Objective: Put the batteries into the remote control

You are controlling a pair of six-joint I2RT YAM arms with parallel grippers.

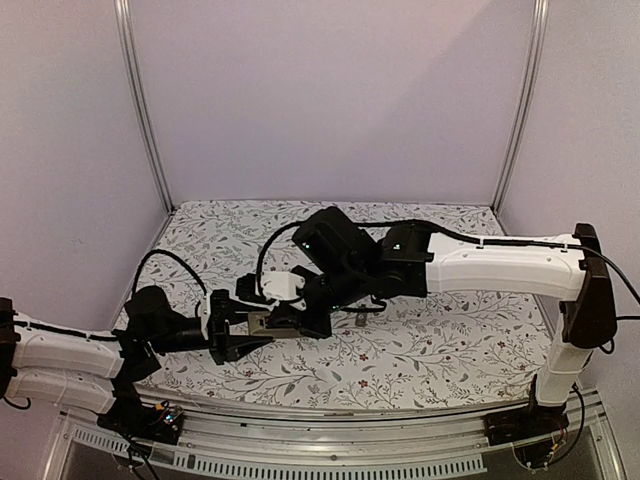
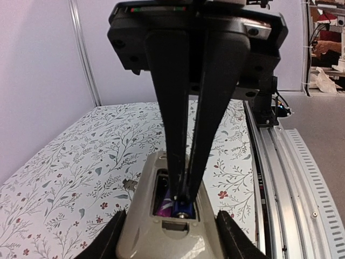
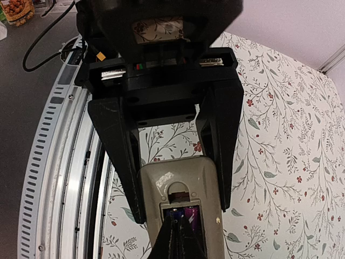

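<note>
The beige-grey remote control is clamped across its width by my left gripper, whose fingers press on both sides. Its battery compartment is uncovered. Inside, a purple battery lies beside a dark blue battery with a metal end showing. My right gripper is shut, nothing visible between its fingers. Its tips reach down into the compartment, at or touching the blue battery; exact contact cannot be told. In the right wrist view, these tips cover part of the batteries. From the top view, the right arm hides most of the remote.
A small grey piece lies on the floral tabletop, to the right of the grippers. Otherwise the tabletop looks clear. A metal rail runs along the front edge, and pale walls enclose the back and sides.
</note>
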